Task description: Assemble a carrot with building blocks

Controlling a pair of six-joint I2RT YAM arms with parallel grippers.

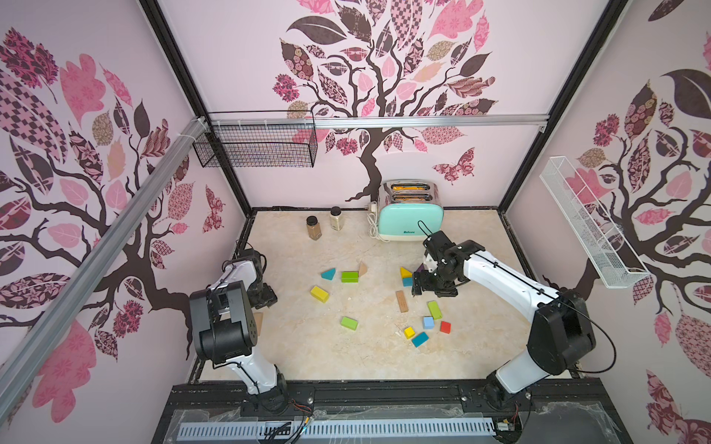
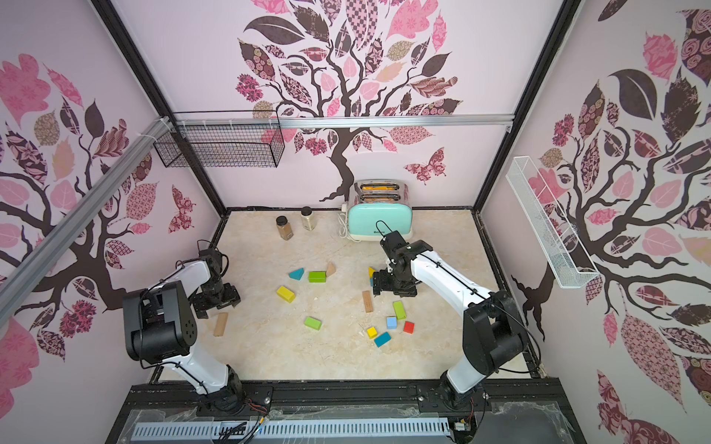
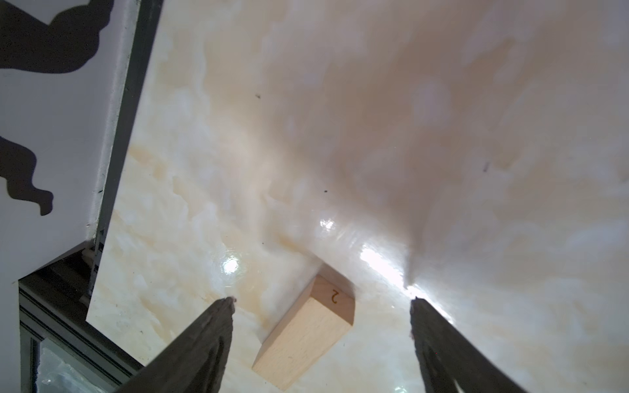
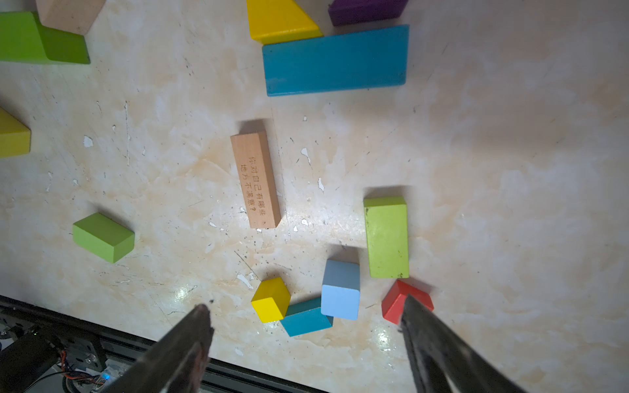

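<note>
Loose blocks lie flat on the table: a yellow block (image 1: 320,293), green blocks (image 4: 386,237), a wooden bar (image 4: 255,180), a small yellow block (image 4: 270,299), a light blue cube (image 4: 340,290), a red block (image 4: 406,299), a long blue block (image 4: 335,60), a yellow wedge (image 4: 280,19) and a purple block (image 4: 367,9). My left gripper stands open at the far left, above a plain wooden block (image 3: 302,334). My right gripper is open over the right-hand group of blocks, with nothing held.
A mint toaster (image 1: 409,219) with its cable stands at the back, two spice jars (image 1: 314,229) to its left. Wire baskets (image 1: 254,144) hang on the walls. The table's middle front and back right have free room.
</note>
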